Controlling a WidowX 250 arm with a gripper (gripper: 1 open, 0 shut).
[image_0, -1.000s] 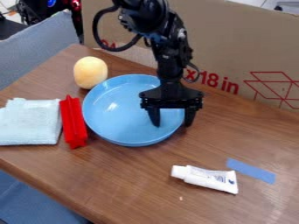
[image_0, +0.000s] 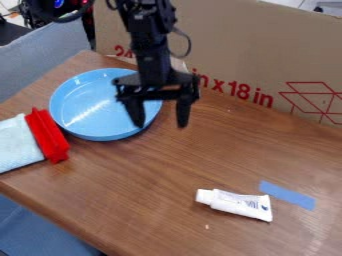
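My black gripper (image_0: 159, 117) hangs over the right part of a blue plate (image_0: 86, 105), open, with its fingers apart and slightly blurred. The plate rests on the wooden table at the left. A red object (image_0: 47, 135) lies at the plate's lower left, beside a folded pale blue cloth (image_0: 15, 146). A white tube (image_0: 234, 203) lies at the lower right, near a strip of blue tape (image_0: 286, 195).
A cardboard box (image_0: 263, 62) forms the back wall. A grey padded surface (image_0: 34, 60) borders the left. The middle of the wooden table (image_0: 160, 200) is clear.
The plate, red object and cloth have shifted left since a second ago. My gripper has moved left and looks higher. The yellow round object at the back left is out of sight now.
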